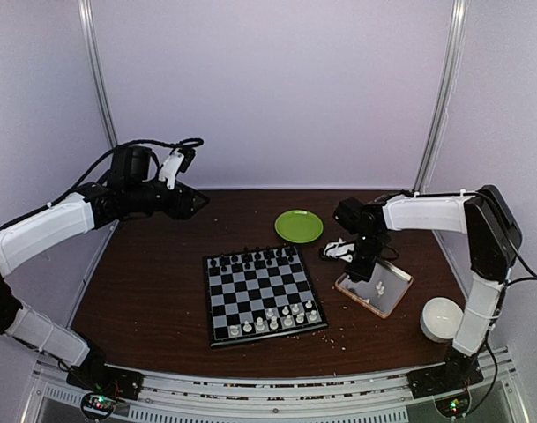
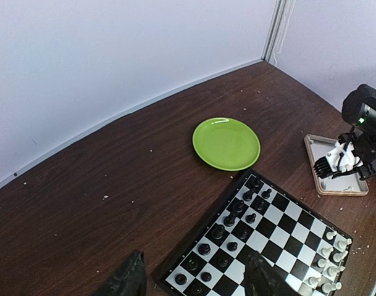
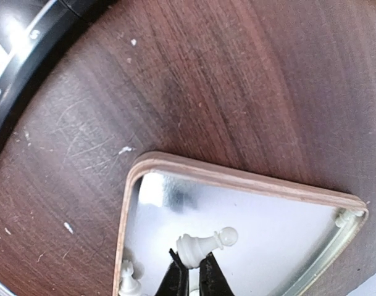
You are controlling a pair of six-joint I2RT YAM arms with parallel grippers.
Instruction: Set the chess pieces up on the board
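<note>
A white pawn lies slantwise at the tips of my right gripper, which is shut on it above the tray. In that tray, more white pieces show, including one white piece by the left wall. The chessboard lies at mid-table. Black pieces stand in rows along its far side, white pieces along its near side. Raised at the far left, clear of the board, my left gripper is open and empty.
Behind the board rests a green plate, and a white bowl stands at the right near corner. Table to the left of the board is bare. Small pale specks lie between board and tray.
</note>
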